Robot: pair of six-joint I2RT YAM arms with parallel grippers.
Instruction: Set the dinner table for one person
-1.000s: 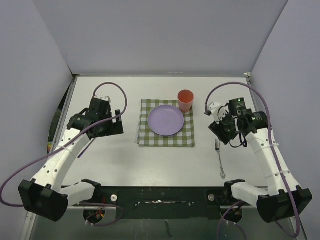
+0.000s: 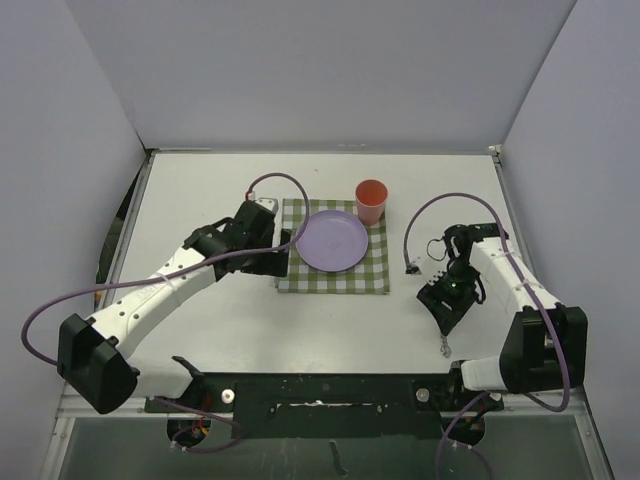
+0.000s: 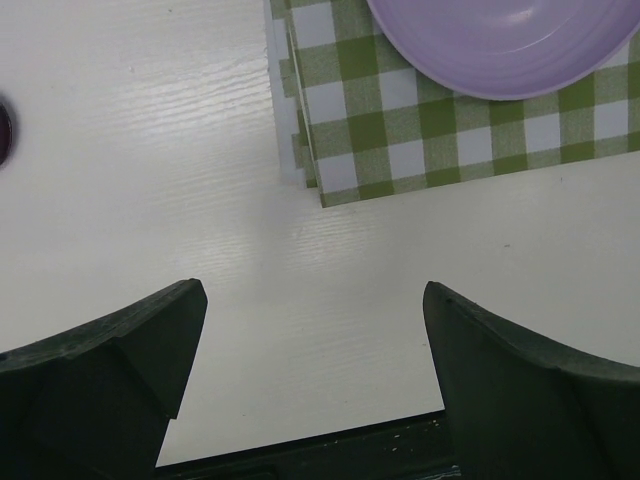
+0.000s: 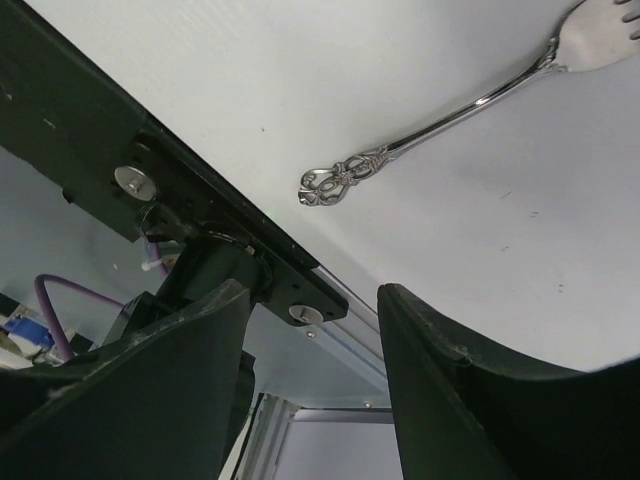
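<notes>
A purple plate [image 2: 332,241] lies on a green checked placemat [image 2: 336,283], and a red-orange cup [image 2: 371,200] stands at the mat's top right corner. Right of the mat lies a silver fork [image 2: 445,345], mostly hidden under the right arm in the top view. Its ornate handle [image 4: 340,178] shows whole in the right wrist view, tines cut off at the edge. My right gripper is open above the table by the fork, nothing between its fingers. Over the mat's left edge hangs my left gripper, open and empty.
A dark rounded end of some object [image 3: 5,130] shows at the left wrist view's edge. The black base rail [image 2: 325,400] runs along the table's front. Bare white table [image 2: 330,335] lies between mat and rail.
My left gripper has moved right, from the open table to the mat's left edge. The right gripper has come down and nearer the front, over the fork. Plate, cup and mat are unmoved.
</notes>
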